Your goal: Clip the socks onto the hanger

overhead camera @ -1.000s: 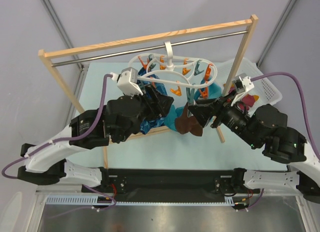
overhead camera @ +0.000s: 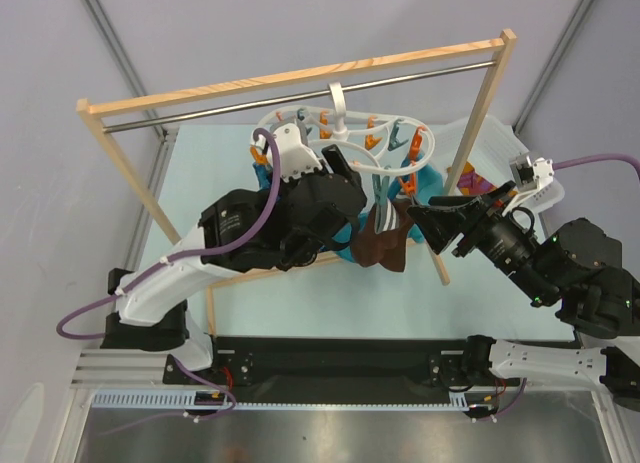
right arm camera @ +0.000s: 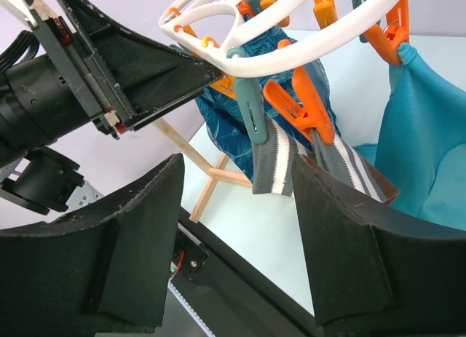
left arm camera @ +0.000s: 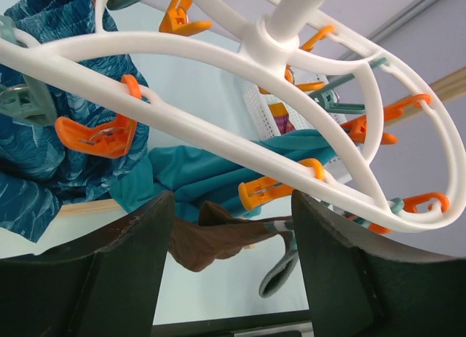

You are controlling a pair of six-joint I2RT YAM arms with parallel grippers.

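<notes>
The white clip hanger (overhead camera: 386,168) hangs from the wooden rack, with orange and teal clips. A brown sock with striped cuff (overhead camera: 380,248) hangs from it; in the right wrist view a teal clip (right arm camera: 254,111) and an orange clip (right arm camera: 314,111) sit at the striped cuffs (right arm camera: 273,162). Blue patterned and teal fabrics (left arm camera: 186,169) hang alongside. My left gripper is open just below the hanger's front rail, the brown sock beyond its fingers. My right gripper stands open to the right of the hanger, facing the striped cuffs, with nothing visible between its fingers.
A white basket (overhead camera: 530,183) with colourful items stands at the back right behind the rack. The rack's wooden frame (overhead camera: 150,203) spans both sides. The pale table surface below is mostly clear.
My left arm has moved right and toward the back, toward the hanger's middle. My right arm has shifted to the right, away from the striped cuff.
</notes>
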